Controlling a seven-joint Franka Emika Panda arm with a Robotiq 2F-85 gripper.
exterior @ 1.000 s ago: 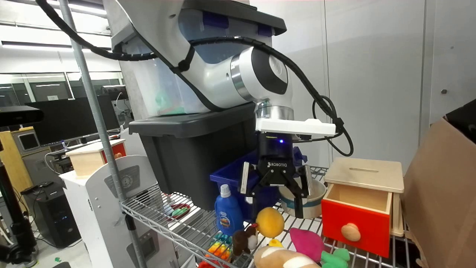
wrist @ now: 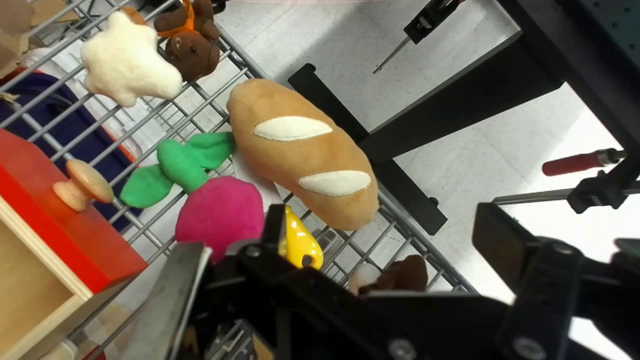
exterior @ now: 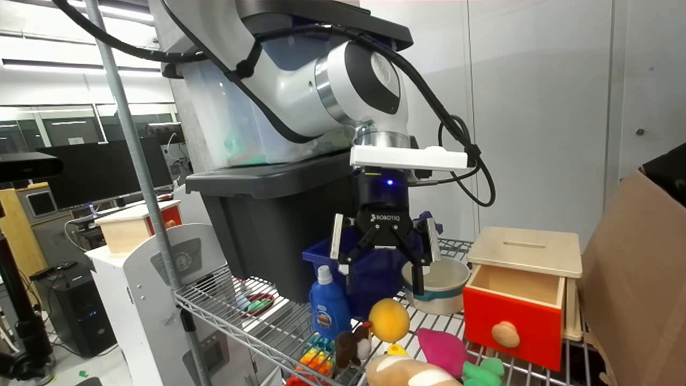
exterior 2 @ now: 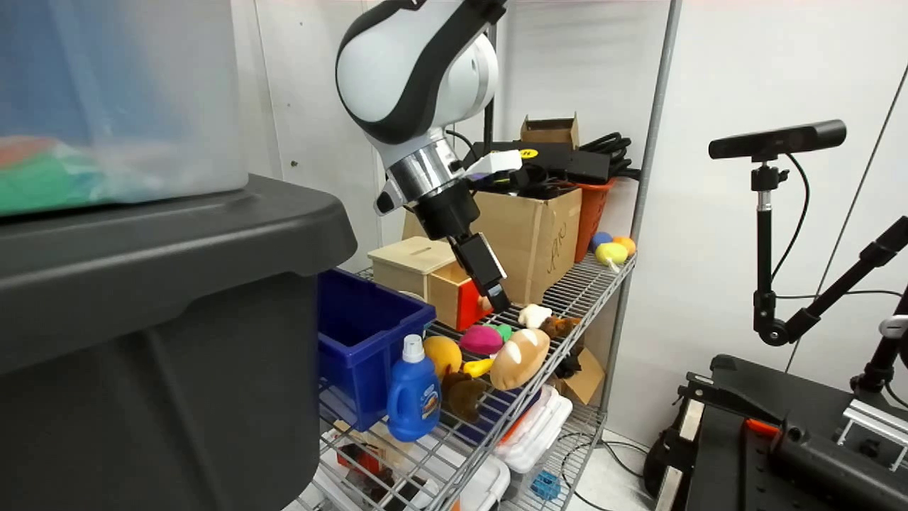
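Observation:
My gripper [exterior: 383,277] is open and empty, pointing down above the wire shelf, with a finger [wrist: 501,246] at each side in the wrist view. Below it, the shelf carries a plush bread loaf [wrist: 303,156], a magenta plush beet with green leaves [wrist: 219,213] and a shiny yellow toy [wrist: 300,240]. A yellow-orange ball [exterior: 389,320] lies near a brown-and-white plush [wrist: 399,276], which my gripper partly hides in the wrist view. To the right in exterior view 1, a wooden box has its red-fronted drawer [exterior: 512,325] pulled out; the part of its inside that shows looks empty.
A blue bin [exterior 2: 370,328], a blue detergent bottle [exterior 2: 414,392] and a pale pot with a teal band [exterior: 437,283] stand around the toys. A large black tote [exterior: 283,225] blocks one side, a cardboard box [exterior 2: 528,238] the other. A white plush [wrist: 129,60] lies near the shelf edge.
In exterior view 1, my gripper has risen and shifted left, staying open. The toys, drawer and bins have not moved.

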